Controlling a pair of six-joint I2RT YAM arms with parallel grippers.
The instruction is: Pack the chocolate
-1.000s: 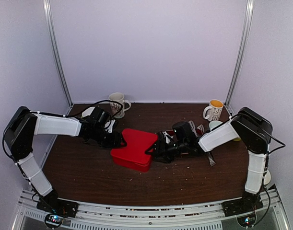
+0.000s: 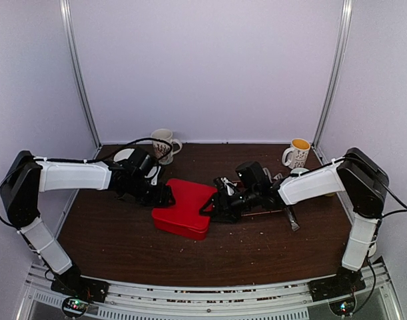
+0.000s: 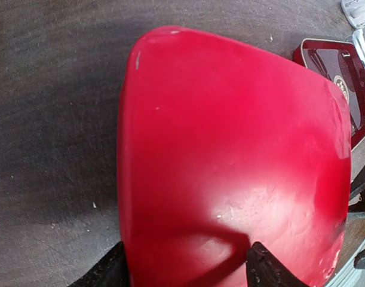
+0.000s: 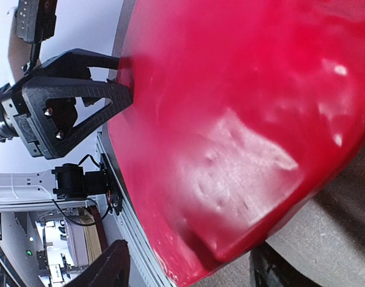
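Note:
A closed red box point(image 2: 183, 203) sits on the dark table between my two grippers, its lid filling much of both wrist views. My left gripper point(image 2: 162, 195) is open at the box's left edge; in the left wrist view its fingertips point(image 3: 263, 263) lie against the red surface. My right gripper point(image 2: 213, 210) is at the box's right edge, its fingers part open, with the fingertips low in the right wrist view around a lid corner. Whether it grips that edge is unclear. No chocolate is visible; the box's inside is hidden.
A dark red tray point(image 3: 331, 72) and metal utensils point(image 2: 293, 220) lie behind my right gripper. A mug point(image 2: 162, 147) stands at back left, another mug point(image 2: 298, 153) at back right. The front of the table point(image 2: 190, 260) is clear.
The right arm has shifted slightly, with its wrist raised a little. The box and left gripper have barely moved.

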